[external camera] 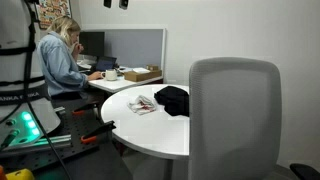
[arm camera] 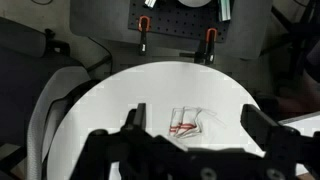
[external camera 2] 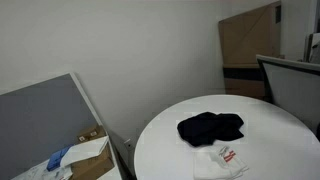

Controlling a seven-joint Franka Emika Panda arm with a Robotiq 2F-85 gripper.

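A white cloth or bag with red print (arm camera: pixel 185 121) lies flat on the round white table (arm camera: pixel 105 98); it also shows in exterior view 2 as a crumpled white piece (external camera 2: pixel 220 162). Beside it on the tabletop is a bunched black cloth (external camera 2: pixel 210 127), seen in exterior view 1 close to the grey chair back (external camera: pixel 235 110). My gripper is open, its dark fingers spread wide with nothing visible between them. Only the fingertips show at the top edge of exterior view 1, high above the table. In the wrist view the black cloth cannot be told apart from the dark gripper.
The tall chair back stands against the table's near right side in exterior view 1. Orange-handled clamps (arm camera: pixel 209 40) sit on the robot's base plate (arm camera: pixel 180 20). A person (external camera: pixel 62 60) works at a desk behind. Much of the tabletop is bare.
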